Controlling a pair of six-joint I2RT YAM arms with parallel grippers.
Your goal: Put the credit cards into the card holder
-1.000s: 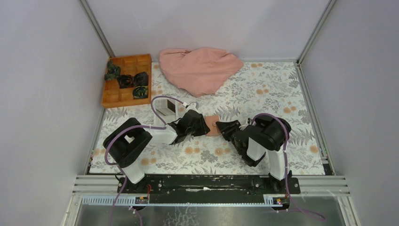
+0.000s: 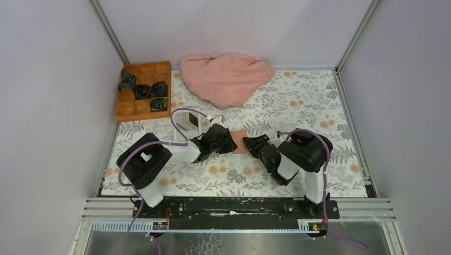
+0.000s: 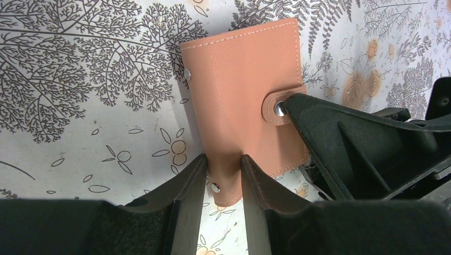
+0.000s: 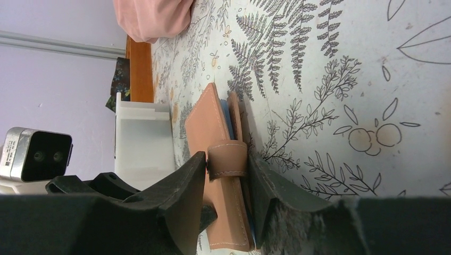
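The card holder, salmon-pink leather, lies folded on the table between both grippers. Its strap with a metal snap lies over the open side. A blue edge shows between its covers; whether this is a card is unclear. My left gripper has its fingertips on either side of the folded spine near one end. Around the strap stand the fingertips of my right gripper, very close to it. Whether either one clamps the leather does not show. No loose credit cards can be made out.
A white rack stands behind the left arm. Farther back are a wooden tray with dark rolled items and a pink cloth. The patterned table is free at the right.
The right arm's elbow has shifted slightly to the right and its wrist slightly to the left, with its fingertips staying at the holder. The left arm and the holder look unmoved.
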